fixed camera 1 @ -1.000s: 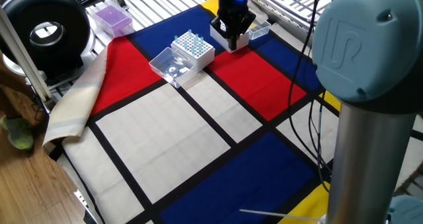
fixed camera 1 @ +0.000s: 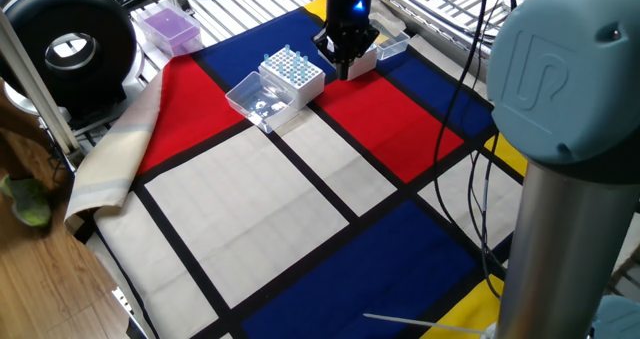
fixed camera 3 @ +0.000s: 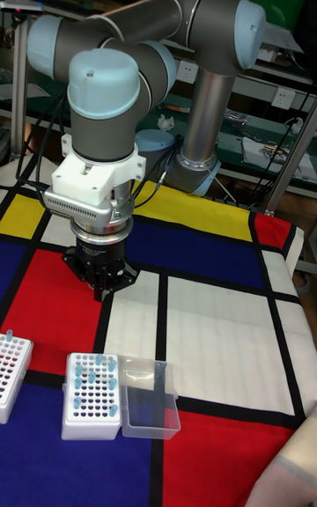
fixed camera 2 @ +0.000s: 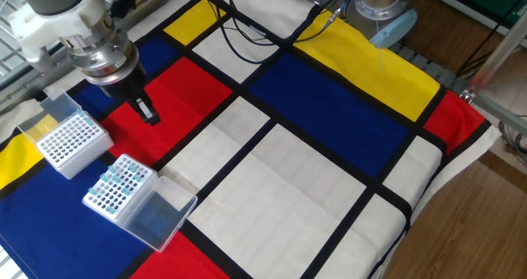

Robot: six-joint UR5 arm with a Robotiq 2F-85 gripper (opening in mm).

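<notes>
Two white tip racks with hinged clear lids stand on the patterned cloth. The first rack (fixed camera 2: 119, 188) holds several pale blue tips (fixed camera 3: 92, 377) in scattered holes. The second rack (fixed camera 2: 74, 147) looks mostly empty, with one blue tip (fixed camera 3: 9, 334) showing near its edge. Above the red patch of cloth, beside the racks, hangs my black gripper (fixed camera 2: 151, 119), pointing down. Its fingers look shut, and no object shows between them. Part of the second rack is hidden behind the gripper in exterior view 1.
The first rack's open clear lid (fixed camera 1: 262, 99) lies toward the white cloth area. A purple-lidded box (fixed camera 1: 170, 29) stands at the far left, near a round black device (fixed camera 1: 72, 47). Loose black cables (fixed camera 2: 247, 32) hang near the arm base. The middle of the cloth (fixed camera 1: 250, 209) is clear.
In exterior view 1 my gripper has shifted slightly left, toward the first rack. The racks have not moved.
</notes>
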